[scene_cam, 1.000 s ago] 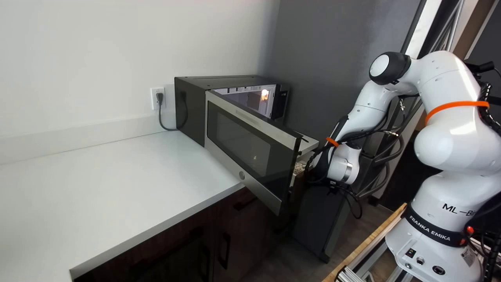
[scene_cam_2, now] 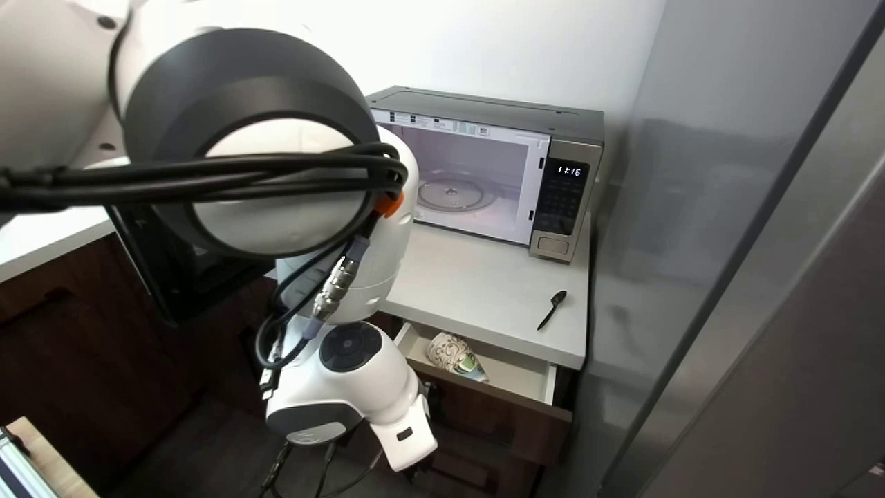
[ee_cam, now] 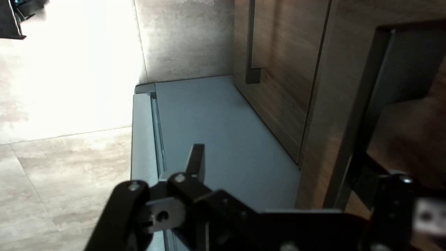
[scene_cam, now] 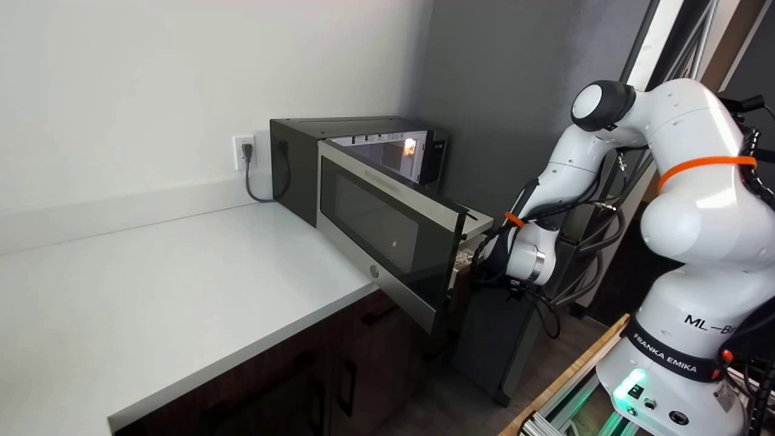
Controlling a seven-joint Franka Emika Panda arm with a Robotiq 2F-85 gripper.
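My gripper is open at the bottom of the wrist view, with nothing seen held between its dark fingers. Just past its right side stands a dark handle (ee_cam: 378, 79) on a wooden front; contact cannot be judged. An open drawer (scene_cam_2: 520, 384) shows below the counter, holding a patterned cup (scene_cam_2: 453, 355) lying on its side. Above, the microwave (scene_cam_2: 572, 203) stands with its door (scene_cam: 378, 218) swung wide, and its turntable (scene_cam_2: 450, 194) looks empty. The arm hides the gripper in both exterior views.
A black spoon (scene_cam_2: 553, 308) lies on the counter (scene_cam_2: 498, 278) near its right end. The tall grey fridge (scene_cam_2: 664, 249) closes off the right side. In exterior view 1, the microwave door juts past the counter edge near the arm. The left counter (scene_cam: 181, 305) is clear.
The light on the robot's base is now green, where it was unlit a second ago. Arm, door and drawer look unmoved.
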